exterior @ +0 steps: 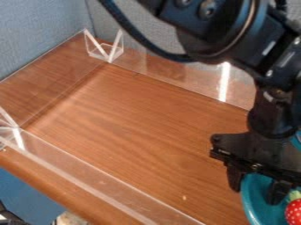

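The black gripper [256, 183] hangs low at the right, its fingers astride the left rim of a teal bowl [252, 211] that runs off the frame edge. A red strawberry-like object [293, 211] with a green top lies in the bowl, right of the fingers and partly cut off. How far the fingers are apart is hard to judge, and whether anything is between them is hidden.
A wooden table [129, 123] has clear space across its middle and left. Clear plastic walls and brackets [104, 48] line its edges. A grey padded wall stands behind. The arm fills the upper right.
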